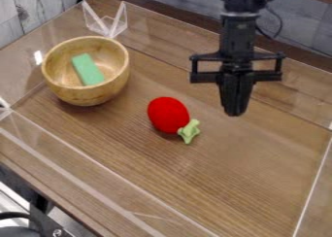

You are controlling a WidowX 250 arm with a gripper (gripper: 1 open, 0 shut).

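My gripper (236, 108) hangs over the right-middle of the wooden table, pointing down, its dark fingers shut with nothing visible between them. Left of it and nearer the front lies a red round object (169, 115), with a small pale green star-shaped piece (189, 131) at its lower right. At the upper left, a tan bowl (111, 81) holds a green block (84, 69).
The table (182, 192) is clear across the front and the right. A white object (111, 17), possibly crumpled plastic or wire, is at the back left edge. Dark surroundings show along the left and top edges.
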